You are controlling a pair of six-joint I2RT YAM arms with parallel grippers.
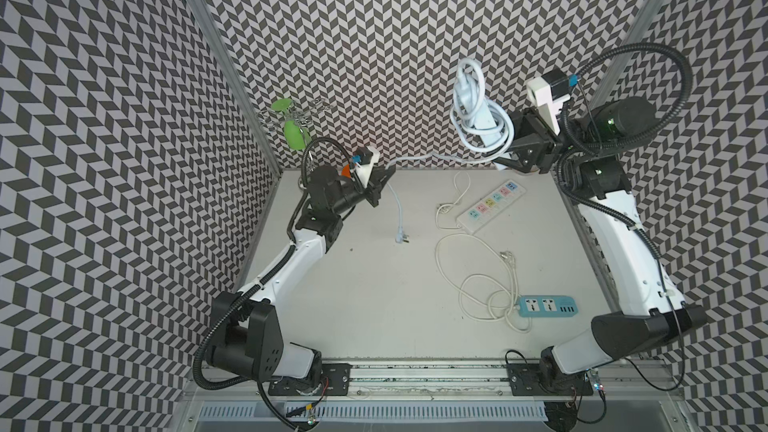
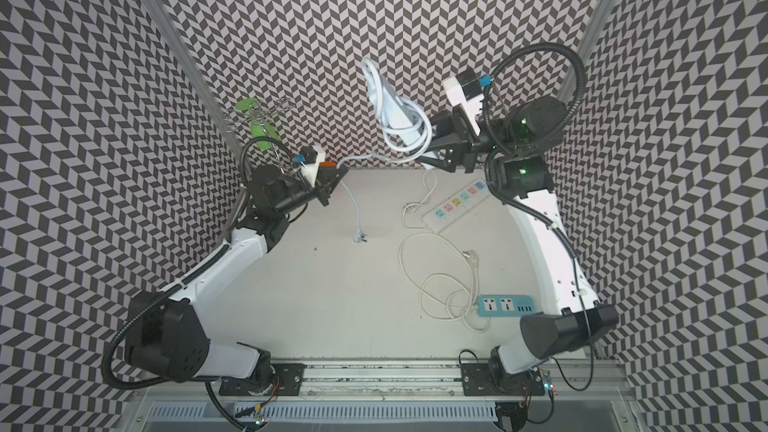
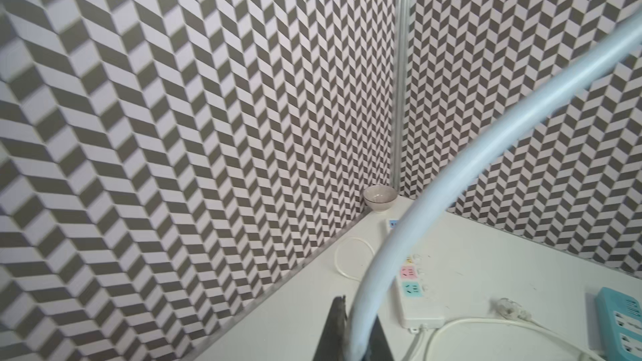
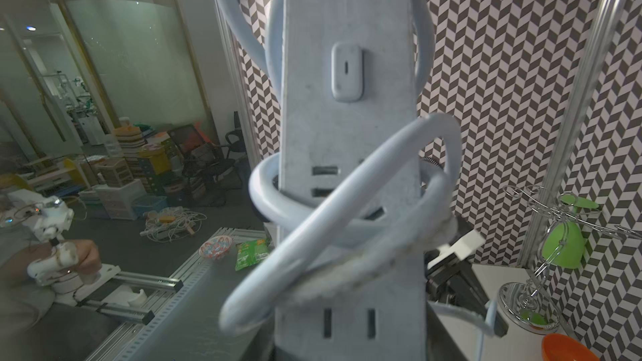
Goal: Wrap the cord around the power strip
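The pale blue power strip (image 4: 347, 133) stands tilted up in the air, its lower end between the fingers of my right gripper (image 1: 512, 158), which is shut on it. Loops of its thick cord (image 4: 334, 227) circle the strip's body, some of them loose. From the strip a free length of cord (image 3: 468, 167) runs left to my left gripper, shut on it. Below the left fingers the tail hangs down and ends in the plug (image 1: 401, 236).
A white power strip (image 1: 491, 206) and a teal one (image 1: 547, 305) lie on the table's right side with loose cords (image 1: 480, 280). A green-and-wire stand (image 1: 296, 132) is at the back left, near an orange bowl (image 4: 568, 347). The table's left middle is clear.
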